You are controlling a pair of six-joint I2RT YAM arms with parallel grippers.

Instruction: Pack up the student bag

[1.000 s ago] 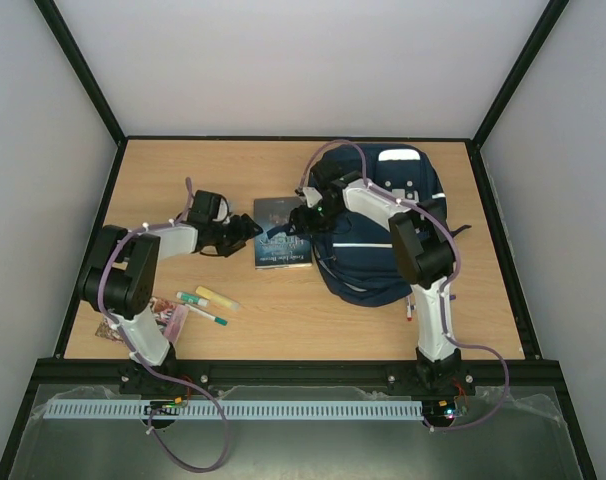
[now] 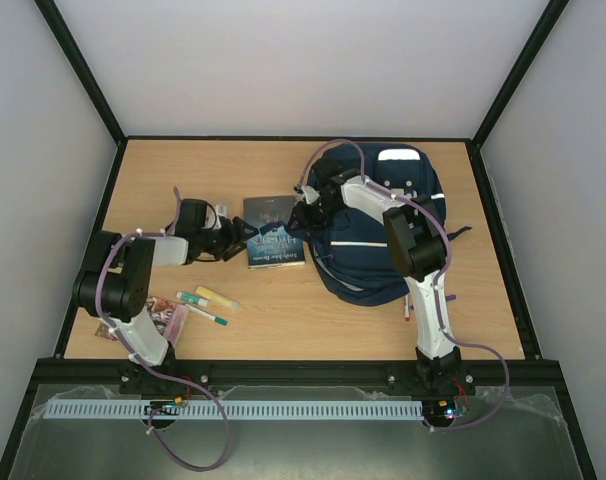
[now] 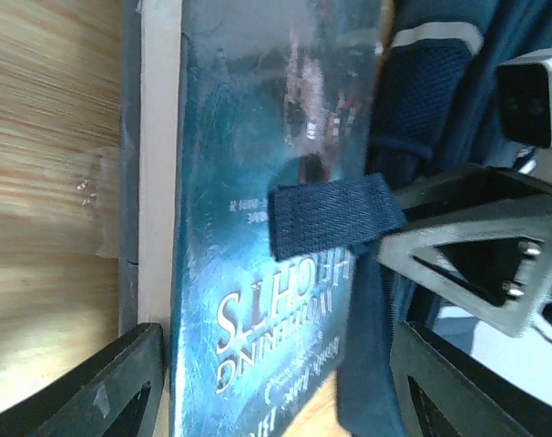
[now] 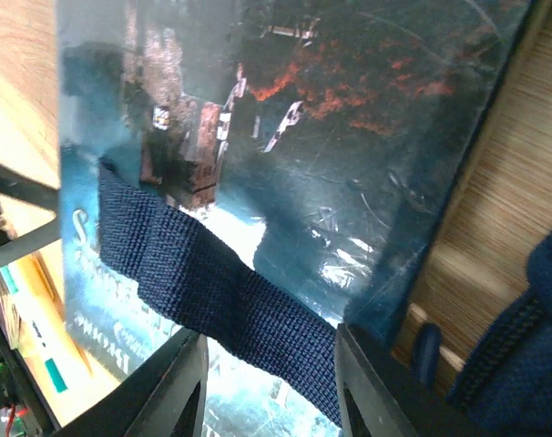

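Note:
A dark blue book lies flat on the table, left of the navy bag. At its left edge, my left gripper is part open; in the left wrist view its fingers stand apart, with the book's cover in view between them. Out of my right gripper runs a navy strap, lying across the cover. That gripper is shut on the strap, whose free end sticks out from its fingertips in the left wrist view.
Two markers and a yellow stick lie at the front left, beside a pink case. A red-and-white pen sits below the bag. The front middle of the table is bare.
The book has shifted a little to the left over the last second, and my left gripper has moved slightly left as well. My right gripper has moved only slightly and still has the strap.

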